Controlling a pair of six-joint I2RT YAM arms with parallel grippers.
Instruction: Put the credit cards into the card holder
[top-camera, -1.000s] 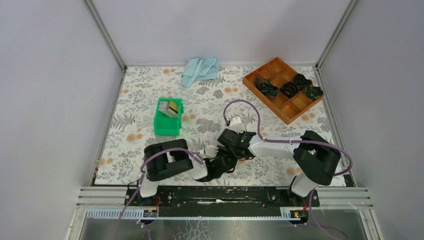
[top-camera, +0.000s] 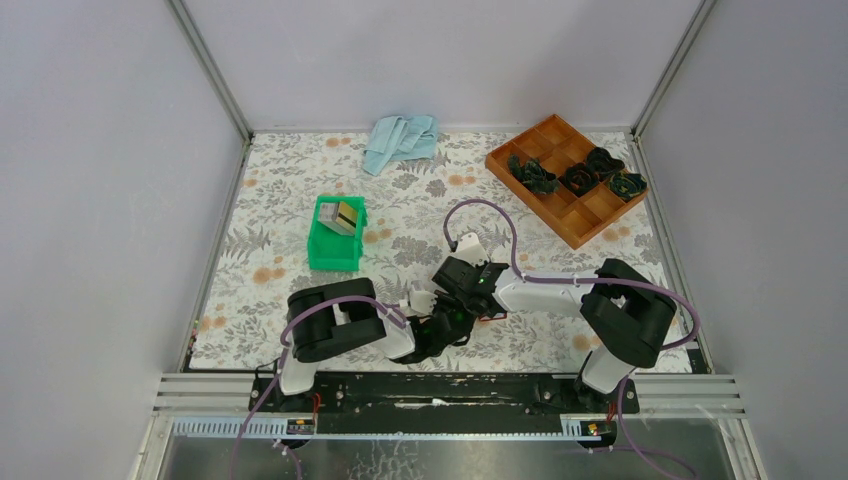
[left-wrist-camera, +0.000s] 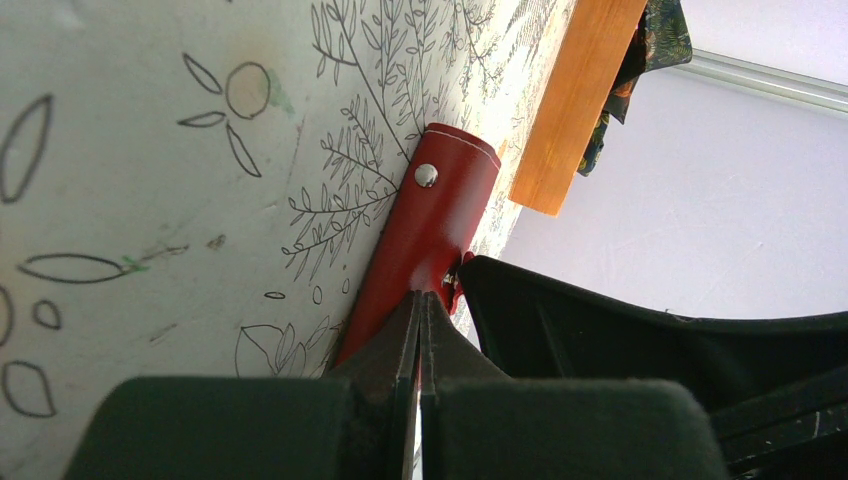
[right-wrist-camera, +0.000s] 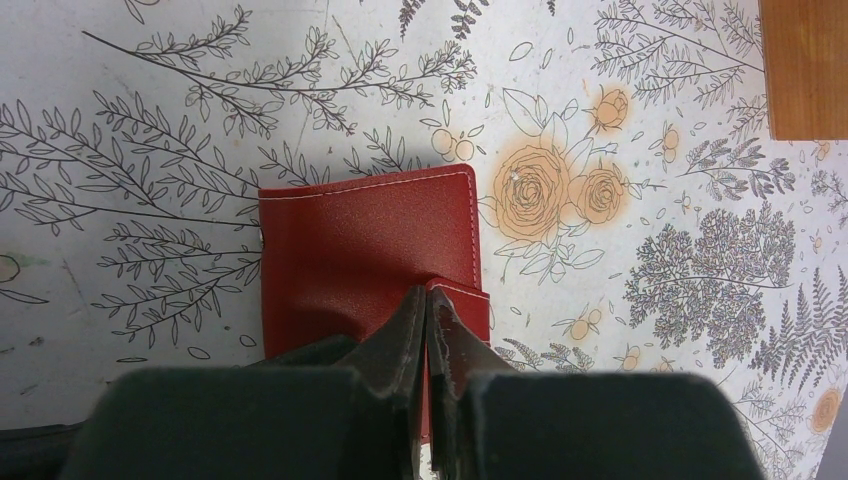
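Note:
The red leather card holder (right-wrist-camera: 360, 240) lies on the table, mostly hidden by both arms in the top view, where a sliver of its red edge (top-camera: 493, 318) shows. My right gripper is shut on the holder's small flap (right-wrist-camera: 468, 302). In the left wrist view, the holder (left-wrist-camera: 440, 210) with a metal snap extends beyond my left gripper, which is shut at its side; nothing clearly shows between its fingers. A grey, yellow and black stack, apparently the cards (top-camera: 338, 217), sits in the green bin (top-camera: 334, 263).
At the back right is a wooden compartment tray (top-camera: 575, 235) holding several dark rolled cloths (top-camera: 580, 179). A light blue cloth (top-camera: 402, 142) lies at the back. Both arms meet closely at the front middle; the table between bin and tray is clear.
The right arm has shifted very slightly left over the last second. The left arm, bin and tray look the same.

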